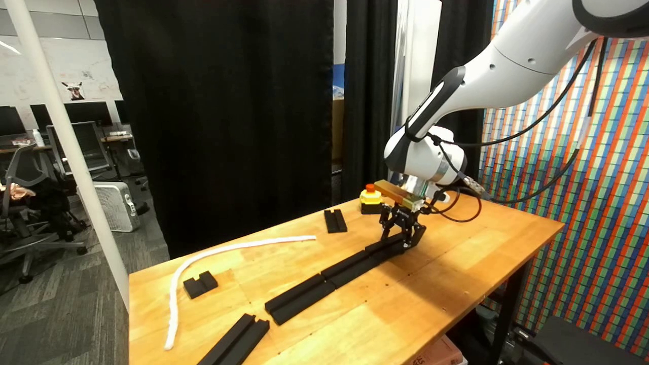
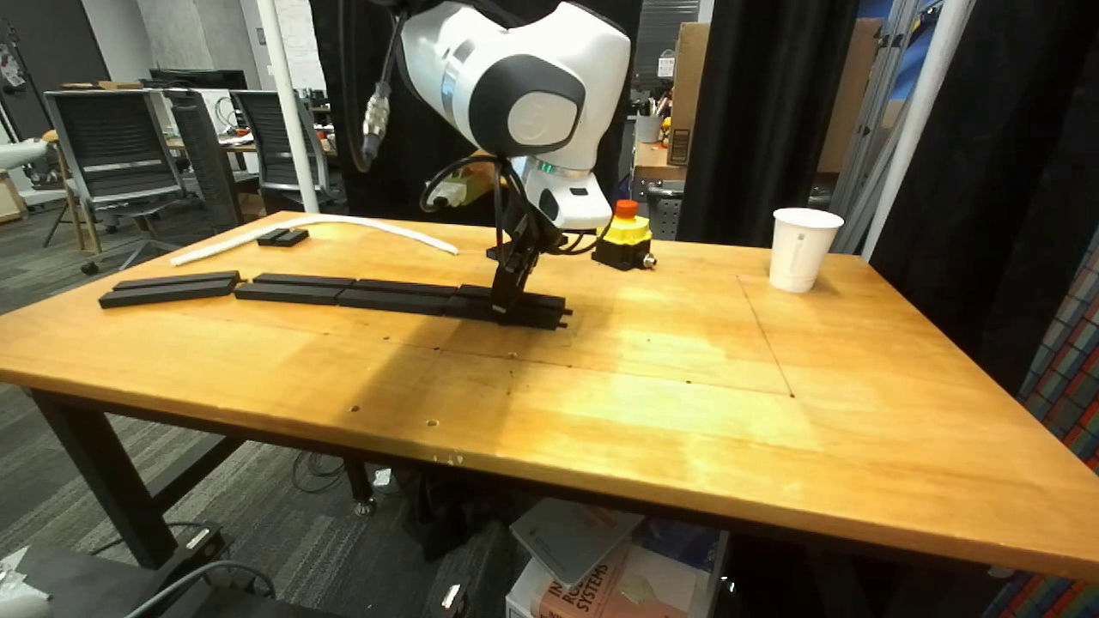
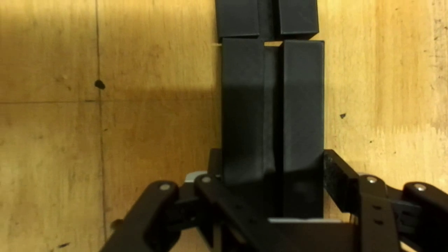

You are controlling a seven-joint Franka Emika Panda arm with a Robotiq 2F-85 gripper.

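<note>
My gripper is shut across a black grooved block, one finger pad on each long side in the wrist view. The block rests on the table at the near-arm end of a row of similar pieces. Just ahead of it lies another grooved block, nearly touching, a thin gap at the joint and its sides slightly out of line. In exterior view 1 the row runs on through a middle block to an end block. Two thin prongs show at the held block's free end in exterior view 2.
A separate grooved block lies beyond the row's end. Two short black pieces and a white flexible strip lie alongside. An emergency-stop button stands behind the gripper. A paper cup stands right; the table's front is clear.
</note>
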